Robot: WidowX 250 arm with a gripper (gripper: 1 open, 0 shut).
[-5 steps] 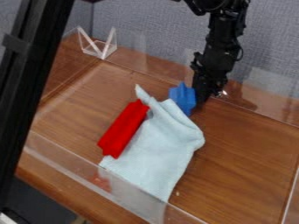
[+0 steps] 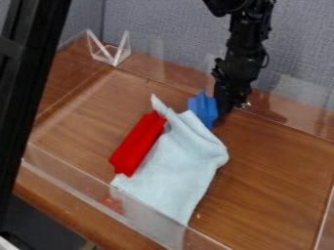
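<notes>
My black gripper [image 2: 229, 93] reaches down from the top at the back of the wooden surface, just behind a small blue object [image 2: 202, 109], touching or very close to it; its fingers are dark and I cannot see whether anything is between them. A white cloth [image 2: 177, 176] lies in the middle, reaching up to the blue object. A red bar [image 2: 139, 143] lies along the cloth's left edge.
A clear low wall [image 2: 280, 115] runs along the back, another along the front. A clear plastic piece [image 2: 108, 51] is at the back left. Bare wood lies left and right of the cloth.
</notes>
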